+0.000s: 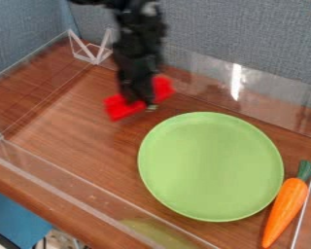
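The black gripper [143, 92], blurred, is over the left-centre of the wooden surface with a red block [125, 105] at its fingertips; whether its fingers are closed on it is unclear. The block is off the green plate [210, 165], up and left of it. An orange toy carrot [284, 209] lies to the plate's right.
Clear low walls [243, 97] edge the wooden surface [61, 131], with white brackets [93, 51] at the back left corner. The left part of the surface is free.
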